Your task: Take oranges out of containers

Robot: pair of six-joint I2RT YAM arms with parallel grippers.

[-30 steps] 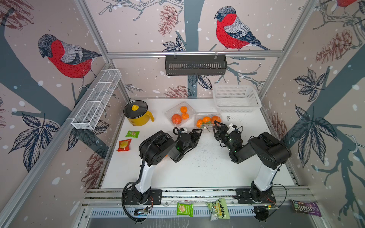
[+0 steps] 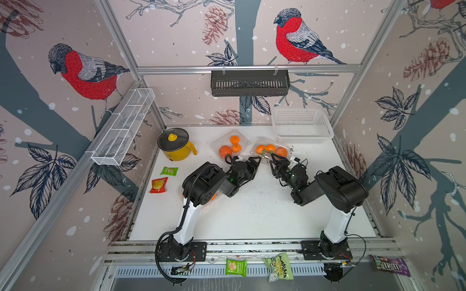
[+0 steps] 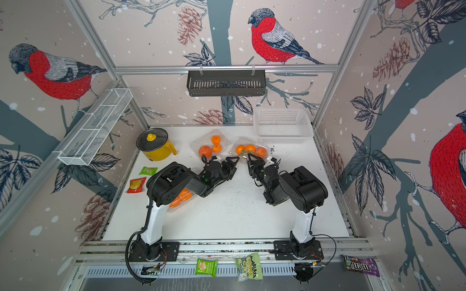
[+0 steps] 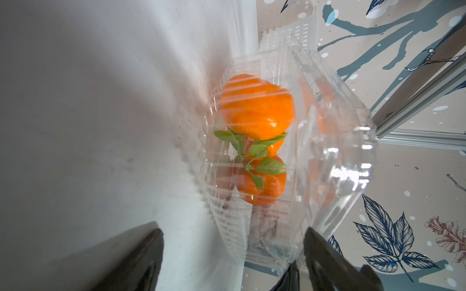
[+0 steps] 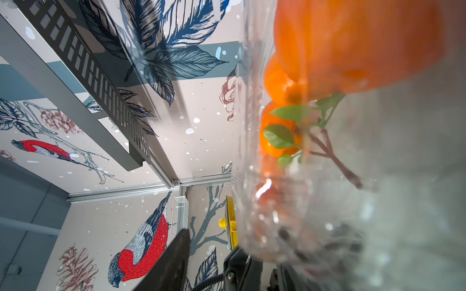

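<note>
A clear plastic container [image 2: 264, 141] with oranges [image 4: 257, 106] and a leafy sprig [image 4: 270, 165] sits at the back centre. My right gripper [image 2: 275, 161] is shut on its near side. My left gripper [image 2: 253, 162] is at the container's left front, its fingers apart, with nothing clearly between them in the left wrist view. A second clear container [image 2: 218, 140] with oranges stands to the left of it. A third container [image 3: 179, 203] with orange items lies partly hidden under the left arm.
A yellow pot [image 2: 177, 150] and snack bags [image 2: 158, 185] are on the left. An empty white basket [image 2: 302, 126] stands at the back right; a dark shelf [image 2: 250, 84] hangs above. The front middle of the table is clear.
The container with the sprig has moved right and back, turning slightly. My left gripper has moved slightly back and right.
</note>
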